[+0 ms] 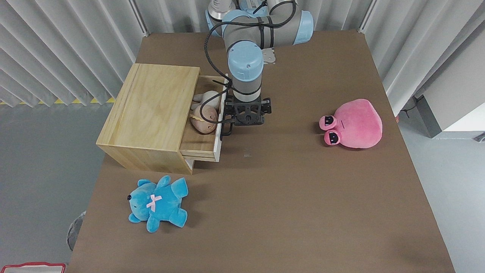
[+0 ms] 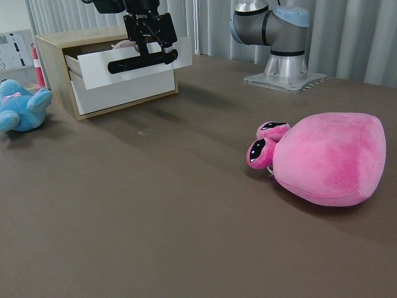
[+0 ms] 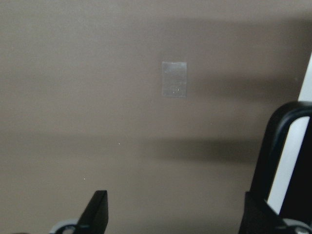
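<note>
A wooden cabinet [image 1: 145, 109] has its upper drawer [image 2: 99, 68] pulled out, with plush toys [image 1: 203, 120] inside, partly hidden by cables. My gripper [image 2: 149, 46] is down at the white drawer front, by its black handle [image 2: 139, 61]. In the wrist view two black finger tips show at the bottom, apart, with bare table between them; the right one is beside the handle. Whether anything is held is not clear from the outside views.
A blue teddy bear [image 1: 166, 204] lies in front of the cabinet. A pink plush toy [image 1: 357, 125] lies to the right. The table [image 1: 295, 204] is clear in the middle and front.
</note>
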